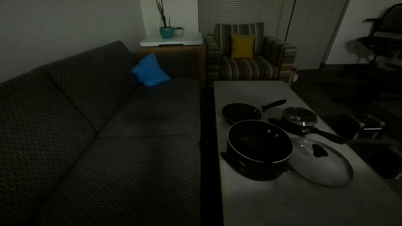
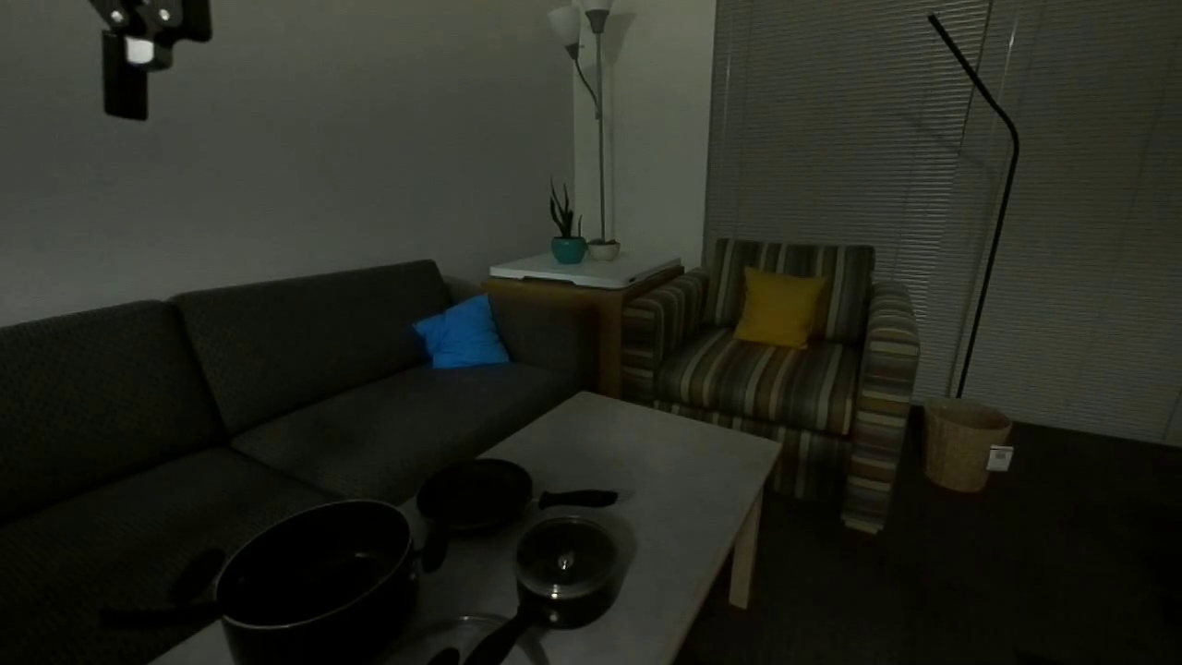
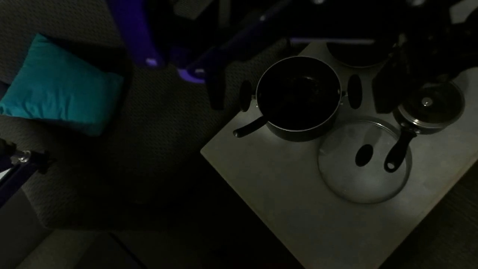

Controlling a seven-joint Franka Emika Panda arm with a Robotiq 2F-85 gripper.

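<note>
My gripper stands open in the wrist view, its dark fingers wide apart with nothing held between them. One dark finger shows at the top left of exterior view 2, high above the table. Beyond the fingers is a large black pot without a cover, a dark handle reaching over its rim. A glass lid with a black knob lies flat beside the pot. Close by are a small lidded saucepan and a black frying pan. The pot's inside is too dark to make out.
A grey sofa runs alongside, with a blue pillow at its far end. A striped armchair with a yellow cushion stands beyond the table.
</note>
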